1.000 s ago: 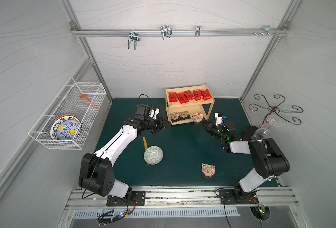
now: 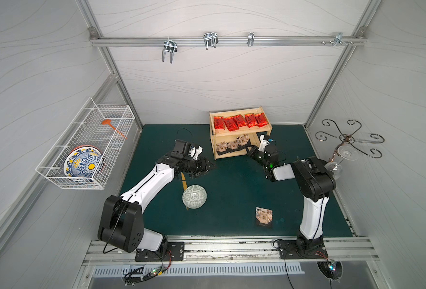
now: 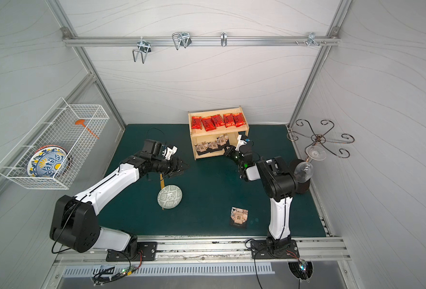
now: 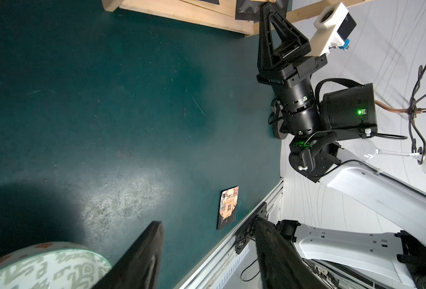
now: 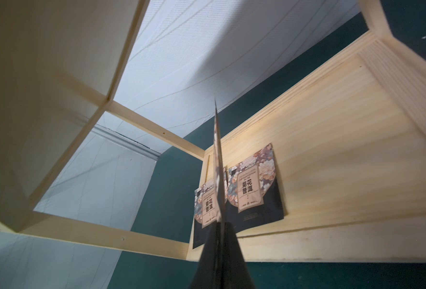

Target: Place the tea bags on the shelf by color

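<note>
Edge-on in the right wrist view, a flowered tea bag [image 5: 218, 163] rises from between the fingertips of my right gripper, which is shut on it over the lower shelf. In that view two dark flowered tea bags [image 5: 254, 187] lie flat on the lower shelf [image 5: 343, 159], to the left. On the upper shelf stands a row of several red tea bags [image 2: 239, 120]. Another flowered tea bag [image 2: 264, 215] lies on the table near its front edge. My left gripper hangs over the table, left of the shelf, open and empty.
A patterned bowl [image 2: 194, 196] sits at the table's left, over a yellow strip [image 2: 184, 182]. Beyond the left edge hangs a wire basket with plates [image 2: 84, 162]. A metal stand with glasses [image 2: 347, 139] is on the right. The table's middle is clear.
My right gripper has moved toward the back, and a little left and down, with the tea bag, bringing it from the shelf's front right to over the lower shelf. The left gripper has shifted slightly left and down.
</note>
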